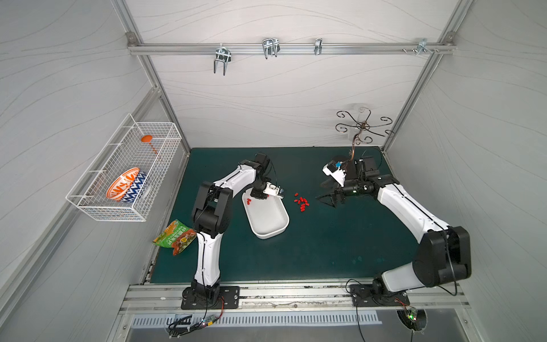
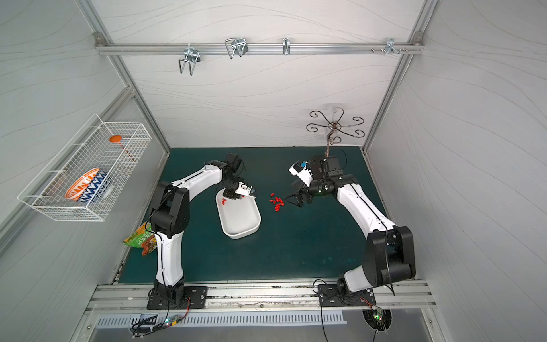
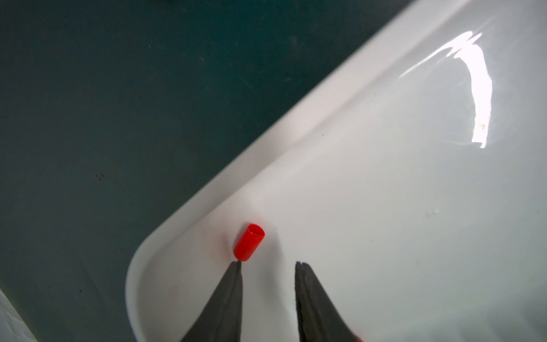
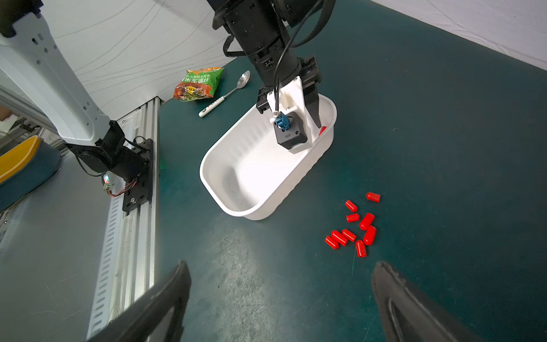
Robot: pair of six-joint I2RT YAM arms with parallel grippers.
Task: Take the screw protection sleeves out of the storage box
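Note:
The white storage box (image 1: 267,219) stands open at the middle of the table. Inside its far end is my left gripper, open with bare space between its fingers. One red screw protection sleeve (image 3: 249,242) lies on the box floor close to the wall, just past the left fingertip. A sliver of more red shows at the lower edge of the left wrist view, mostly hidden by a finger. Outside, right of the box, several red sleeves (image 4: 353,225) lie loosely on the table. My right gripper hangs open and empty, to the right of that pile.
A green snack bag (image 1: 175,236) lies at the table's left edge, with a spoon (image 4: 225,94) near it. On the left wall hangs a wire basket (image 1: 134,176) holding bowls. A curled metal stand (image 1: 361,128) rises at the back right. The table's front middle is clear.

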